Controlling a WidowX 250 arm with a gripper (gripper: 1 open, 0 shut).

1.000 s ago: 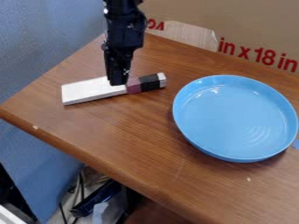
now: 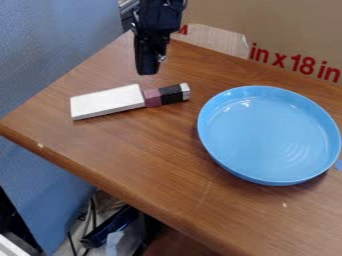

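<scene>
My black gripper (image 2: pixel 147 64) hangs at the upper middle of the camera view, above and behind a long flat bar (image 2: pixel 104 101). The bar is white over most of its length, with a pink band and a black section with a pale tip at its right end. It lies on the wooden table. Whether the gripper's fingers are open or shut is too small to tell. A light blue plate (image 2: pixel 267 134) lies to the right of the bar.
The wooden table (image 2: pixel 160 180) has free room in front of the bar. A cardboard panel (image 2: pixel 281 30) with red print stands behind the table. Blue fabric and dark clutter lie beyond the left edge.
My gripper has risen up and back, away from the bar. The bar and the plate have not visibly moved.
</scene>
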